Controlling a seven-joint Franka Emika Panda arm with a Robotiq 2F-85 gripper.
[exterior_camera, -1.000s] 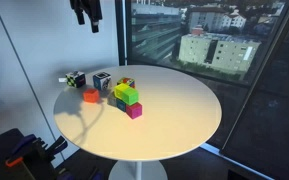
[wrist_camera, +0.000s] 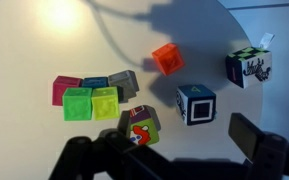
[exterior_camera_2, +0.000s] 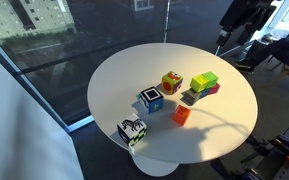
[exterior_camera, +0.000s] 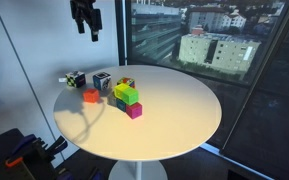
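Observation:
High above the far left of the table hangs my gripper (exterior_camera: 88, 36), open and empty; in the wrist view its black fingers (wrist_camera: 76, 152) stand wide apart. Below it, a group holds a green block (wrist_camera: 78, 103), a yellow block (wrist_camera: 105, 103), a magenta block (wrist_camera: 66, 90), a dark blue block (wrist_camera: 94, 82) and a grey block (wrist_camera: 124, 84). Green and yellow lie on top of others. An orange block (wrist_camera: 168, 58) lies alone. Larger patterned cubes are a blue-black one (wrist_camera: 196, 104), a colourful one (wrist_camera: 142, 126) and a black-white one (wrist_camera: 248, 66).
The round white table (exterior_camera: 174, 105) is bare over its right half in exterior view 1. Near the table's edge sits the black-white cube (exterior_camera_2: 132, 128). Glass panes (exterior_camera: 229, 60) rise behind the table.
My gripper has come down slightly over the last second. The blocks and cubes have not moved.

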